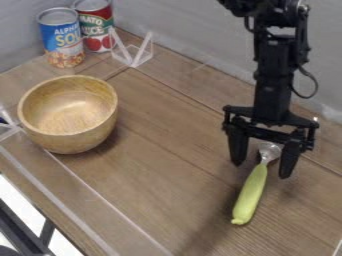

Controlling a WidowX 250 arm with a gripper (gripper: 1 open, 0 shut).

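My black gripper [263, 158] hangs at the right, fingers spread open, straddling the silver upper end of a long pale-green object [250, 194] that lies on the wooden table. Nothing is held; whether the fingertips touch the tabletop I cannot tell. A light wooden bowl [67, 117] sits at the left.
Two cans, one blue and silver [63, 38], one red and white [98, 26], stand at the back left. A clear plastic frame [131, 48] is beside them. The middle of the table [160, 140] is clear, and a wall runs along the back.
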